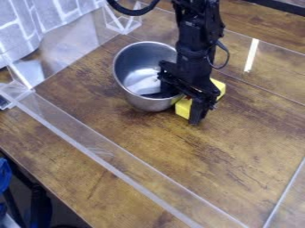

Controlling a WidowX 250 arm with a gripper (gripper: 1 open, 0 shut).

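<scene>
The black robot gripper (191, 96) hangs low in the middle of the view, over the right side of a steel bowl (137, 67) and a yellow object (213, 88). The bowl stands upright on the wooden table. The yellow object lies just right of the bowl, partly hidden by the gripper. I cannot tell whether the fingers are open or shut, or whether they hold the yellow object or the bowl's rim.
The wooden table (167, 178) is clear in front and to the right. Clear plastic strips run along the left and right. A crumpled whitish cloth (42, 27) is at the upper left.
</scene>
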